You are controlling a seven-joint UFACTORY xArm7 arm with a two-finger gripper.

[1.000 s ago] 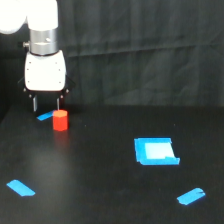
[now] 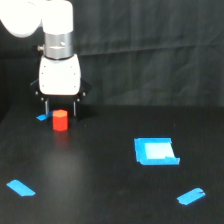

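Note:
A small red block (image 2: 60,120) stands on the dark tabletop at the left. My white gripper (image 2: 61,106) points downward just above it, its dark fingers (image 2: 76,106) spread apart to either side of the block's line. The fingers are open and nothing shows held between them. From this single view I cannot tell whether the fingertips are level with the block in depth.
A blue-edged white square (image 2: 158,151) lies right of centre. Loose blue strips lie front left (image 2: 20,187) and front right (image 2: 190,196), and a blue piece (image 2: 42,117) shows beside the block. Dark curtain behind; the middle is clear.
The gripper has shifted right and slightly lower in the view, from left of the red block to over it. The block and the blue pieces have stayed in place.

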